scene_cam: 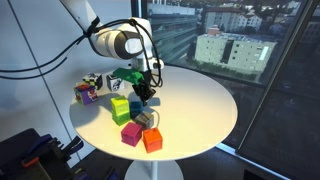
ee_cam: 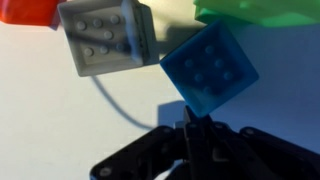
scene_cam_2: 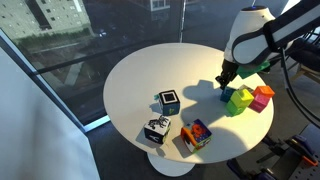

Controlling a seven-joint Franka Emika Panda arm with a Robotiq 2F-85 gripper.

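Observation:
A blue block (ee_cam: 210, 66) with round studs lies on the white table, turned at an angle. In the wrist view my gripper has its fingers close together at the block's near corner. No thing shows clearly between them, and I cannot tell whether they pinch that corner. From the side, the dark gripper (scene_cam: 147, 101) is low over the table, right beside the blue block (scene_cam: 135, 107). A grey studded block (ee_cam: 103, 35) sits to the left of the blue one in the wrist view, a narrow gap apart.
Green and yellow blocks (scene_cam: 120, 110) stand close beside the blue one. Magenta (scene_cam: 131, 133) and orange-red (scene_cam: 153, 140) blocks lie near the table's front edge. Several patterned cubes, one of them black and white (scene_cam_2: 157, 128), stand apart. The table's right side (scene_cam: 200, 105) is clear.

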